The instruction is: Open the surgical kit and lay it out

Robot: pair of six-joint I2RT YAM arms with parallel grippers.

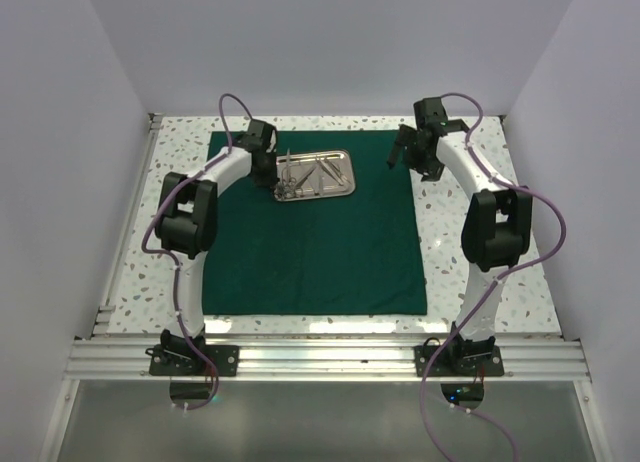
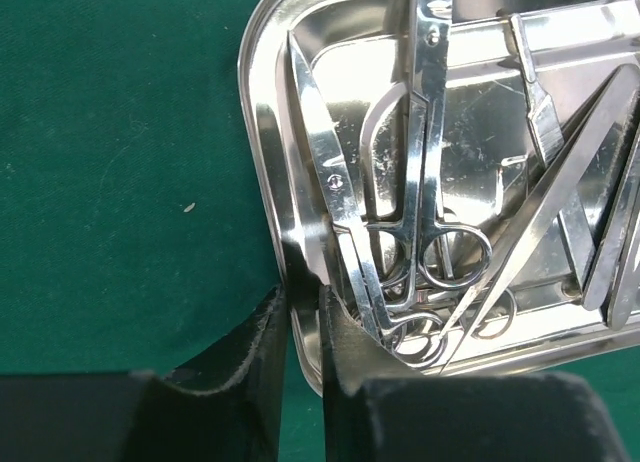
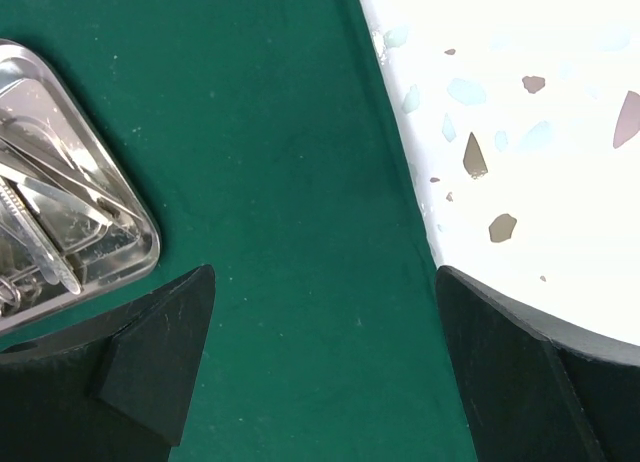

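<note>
A shiny metal tray of surgical instruments lies on the green cloth, near its back edge. My left gripper is at the tray's left end, its fingers a narrow gap apart with the tray's rim between them; whether they press on it I cannot tell. Close by inside are scissors, a ring-handled clamp and tweezers. Right of the tray, my right gripper stands wide open and empty above the cloth's right edge. In the right wrist view only the tray's corner shows.
White speckled tabletop borders the cloth on the right and left. The cloth in front of the tray is bare. Grey walls stand behind and at both sides.
</note>
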